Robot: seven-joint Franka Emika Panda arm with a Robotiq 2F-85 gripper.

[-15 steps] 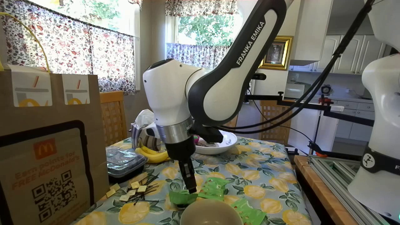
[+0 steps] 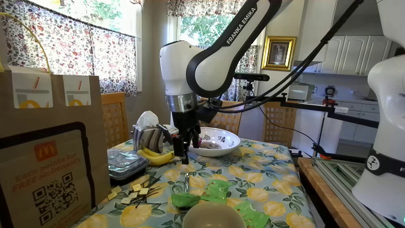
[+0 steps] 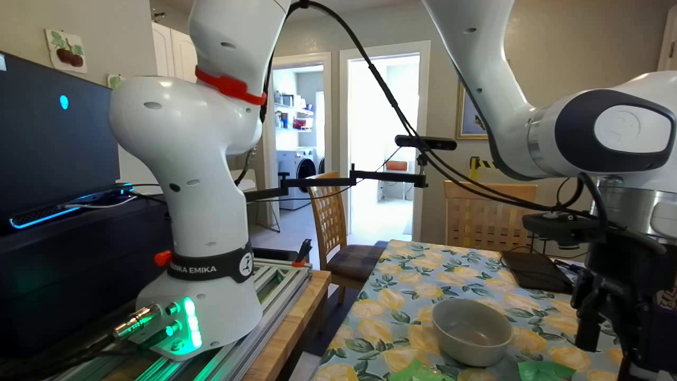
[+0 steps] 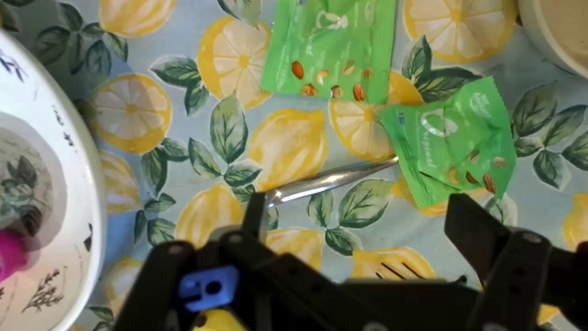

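Observation:
My gripper stands open above the table, with no object held between its fingers. In the wrist view a shiny metal utensil (image 4: 330, 181) lies on the cloth beyond the fingertips, one end running up to a green snack packet (image 4: 452, 140) and the other partly behind the left finger. Another green packet (image 4: 333, 49) lies flat farther off. A white patterned bowl (image 4: 82, 165) with a pink item (image 4: 11, 253) in it is at the left. In exterior view 1 the gripper (image 2: 184, 157) hangs in front of that wide bowl (image 2: 220, 142), higher than the utensil (image 2: 186, 182).
A beige bowl (image 3: 473, 333) stands near the packets. Bananas (image 2: 157, 156), a tissue box (image 2: 148, 136), a lidded plastic container (image 2: 127, 163) and loose sticks with pale squares (image 2: 140, 192) crowd one side. A paper bag (image 2: 53, 152) towers nearby. The cloth toward the robot base is clear.
The gripper has risen from close over the green packets and moved back toward the wide bowl. The packets, utensil and bowls look unmoved.

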